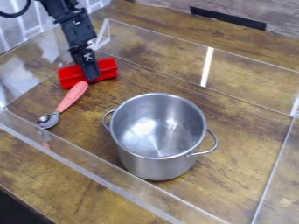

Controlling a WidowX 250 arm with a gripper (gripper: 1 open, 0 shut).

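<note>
My gripper point(86, 69) is lowered at the upper left of the camera view, its fingertips at a red block-like object point(103, 71) lying on the wooden table. Whether it is open or shut on the object is too small to tell. A spoon with a coral handle point(72, 96) lies just below the red object, its metal end toward the lower left. A steel pot point(156, 141) with two side handles stands in the lower middle.
Clear low walls or panels edge the work area at the left and bottom. The wooden table point(239, 79) is free to the right and behind the pot.
</note>
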